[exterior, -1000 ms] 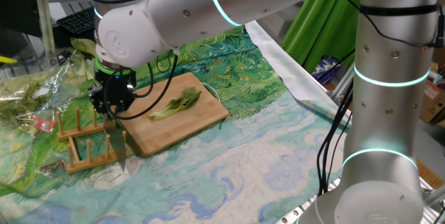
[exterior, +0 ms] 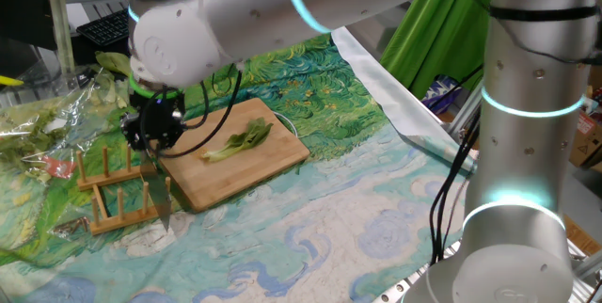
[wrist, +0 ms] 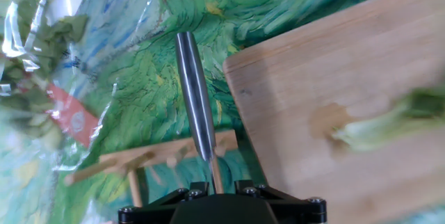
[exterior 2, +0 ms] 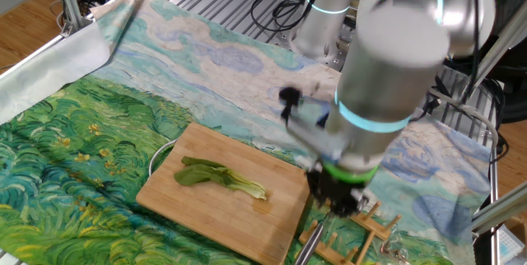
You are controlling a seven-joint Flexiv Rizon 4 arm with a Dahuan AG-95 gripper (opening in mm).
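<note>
A knife with a silver metal handle (wrist: 195, 92) stands in the peg rack, let go by my gripper, which is open near the bottom of the wrist view. In exterior view 1 the blade (exterior: 164, 211) shows below the gripper (exterior: 153, 138), at the right end of the wooden peg rack (exterior: 120, 220). The gap between fingers and knife is partly hidden. A wooden cutting board (exterior: 273, 165) lies beside the rack, bearing a leafy green vegetable (exterior: 241, 141) with a pale stem. From exterior view 2, the silver handle (exterior 2: 311, 240) slants below the gripper (exterior 2: 333, 195).
A clear plastic bag of greens (wrist: 42, 78) lies left of the rack. A patterned cloth (exterior: 329, 237) covers the table, with a wide clear area in front of the board. Loose cables (exterior: 212, 124) loop around the wrist.
The arm's upper links have shifted very slightly, and the gripper and the knife stay in nearly the same place. The board, vegetable and rack have not moved.
</note>
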